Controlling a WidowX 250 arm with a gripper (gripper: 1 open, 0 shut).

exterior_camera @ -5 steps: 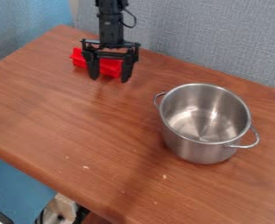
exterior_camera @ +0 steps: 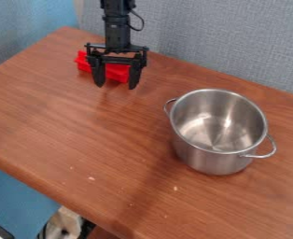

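My black gripper [exterior_camera: 117, 73] hangs at the back left of the wooden table, its two fingers spread apart and pointing down. A red object [exterior_camera: 84, 63] lies right behind and around it, partly hidden by the gripper; whether the fingers touch it I cannot tell. A large steel pot [exterior_camera: 217, 124] with two side handles stands upright at the right, empty inside.
The table [exterior_camera: 87, 149] is clear across its middle and front. A grey textured wall [exterior_camera: 236, 47] runs along the back, close behind the gripper and the red object. The table's left edge borders a blue surface [exterior_camera: 19, 196].
My gripper has shifted very slightly, a little to the left from its earlier position. The red object and the pot look unmoved.
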